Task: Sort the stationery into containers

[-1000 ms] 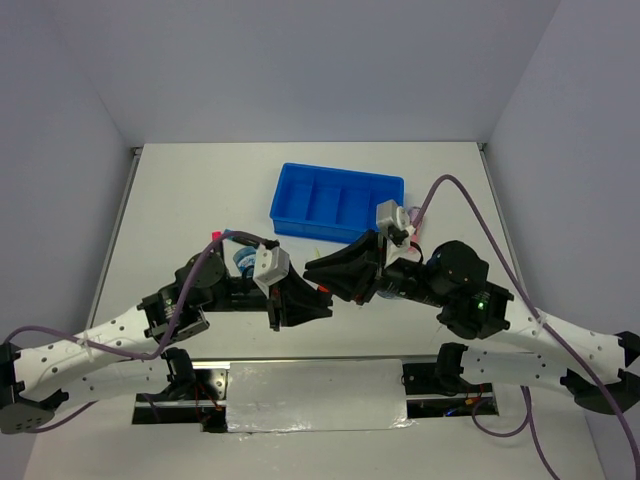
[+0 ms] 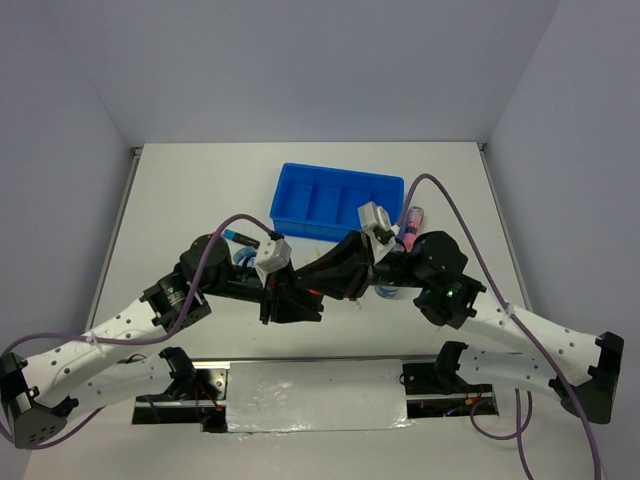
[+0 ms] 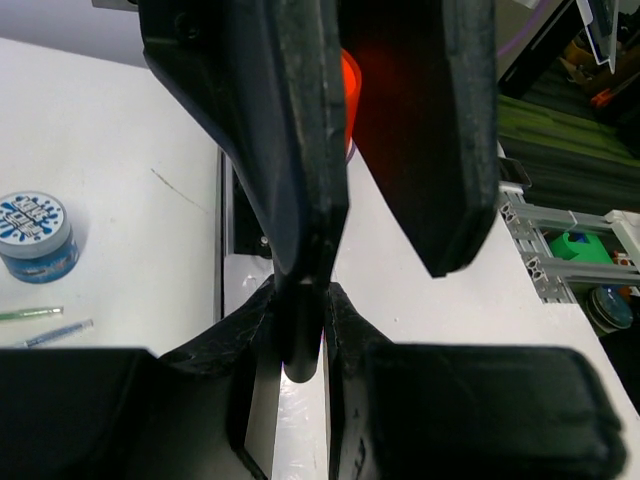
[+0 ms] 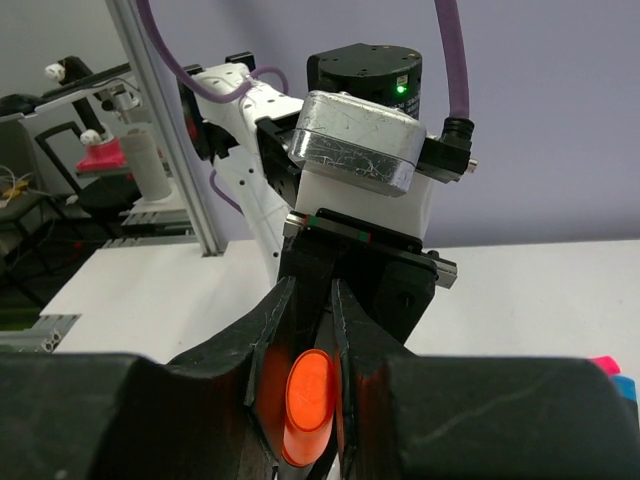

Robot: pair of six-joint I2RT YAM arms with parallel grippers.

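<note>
An orange cylindrical item (image 4: 310, 390) is between the two grippers, which meet over the middle of the table. My right gripper (image 2: 315, 280) is shut on it, its round orange end showing between the fingers in the right wrist view. My left gripper (image 2: 290, 300) is shut at the same spot; in the left wrist view the other gripper's black fingers hide most of what it holds, with orange (image 3: 350, 90) showing behind them. The blue compartment tray (image 2: 335, 195) stands at the back centre, its compartments empty as far as seen.
A pink item (image 2: 414, 225) lies right of the tray. A blue marker (image 2: 240, 238) lies to the left. In the left wrist view are a jar (image 3: 36, 238) and thin pens (image 3: 55, 332). The table's back left is clear.
Both arms have shifted slightly left together with the orange item, and the left wrist has turned a little.
</note>
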